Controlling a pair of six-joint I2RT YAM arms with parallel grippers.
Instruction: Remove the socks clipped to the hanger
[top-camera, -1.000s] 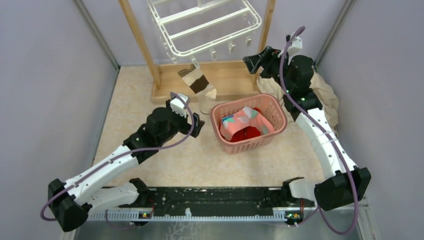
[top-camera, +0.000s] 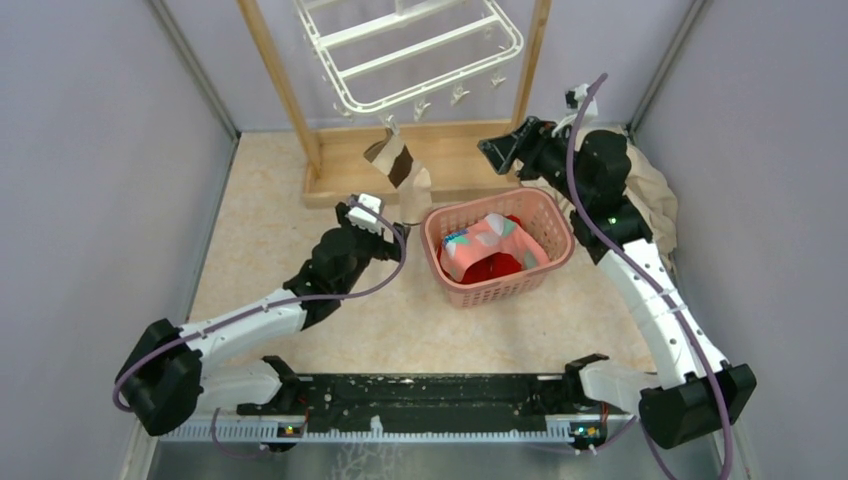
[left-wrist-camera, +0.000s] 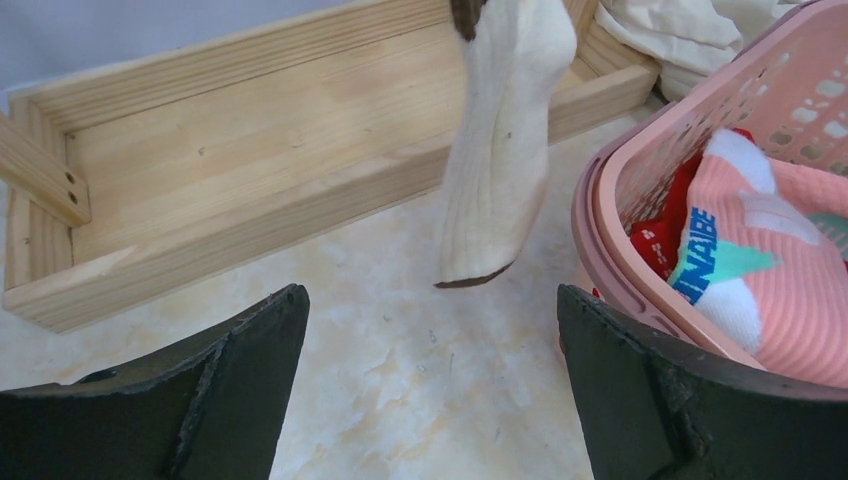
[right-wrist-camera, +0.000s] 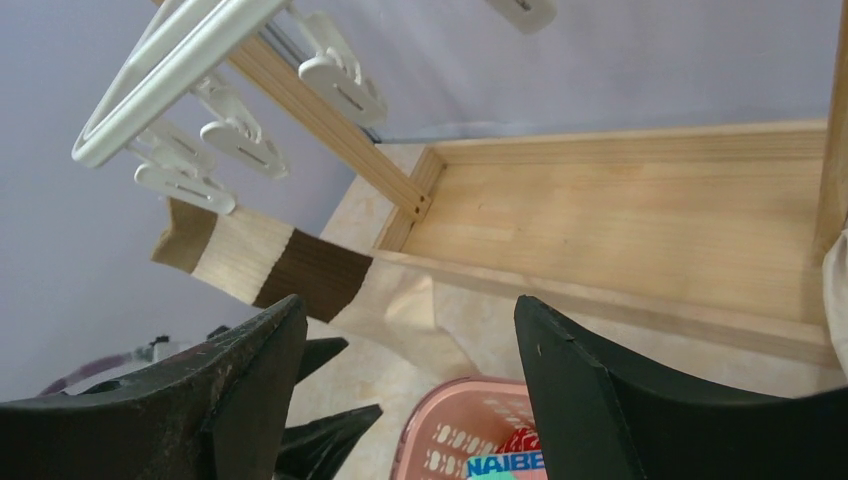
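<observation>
A cream sock with brown bands (top-camera: 404, 174) hangs from a clip at the front edge of the white hanger (top-camera: 430, 78). Its toe end, a pale sock part (left-wrist-camera: 500, 170), dangles ahead of my left gripper, which is open and empty, a short way off. In the right wrist view the same sock (right-wrist-camera: 320, 275) slants down from a white clip (right-wrist-camera: 185, 187). My right gripper (top-camera: 490, 155) stands open, right of the sock and apart from it. Inside the pink basket (top-camera: 500, 292) lie a pink patterned sock (top-camera: 490, 240) and red cloth (top-camera: 492, 267).
Several empty clips (top-camera: 459, 95) hang along the hanger's front edge. Behind stands a wooden frame (top-camera: 460, 140) with a post on each side. Beige cloth (top-camera: 650, 195) lies behind the right arm. The floor left of the basket is clear.
The hanging sock has shifted slightly. My left gripper has moved a little, its arm shifting rightward. My right gripper has come slightly lower and left.
</observation>
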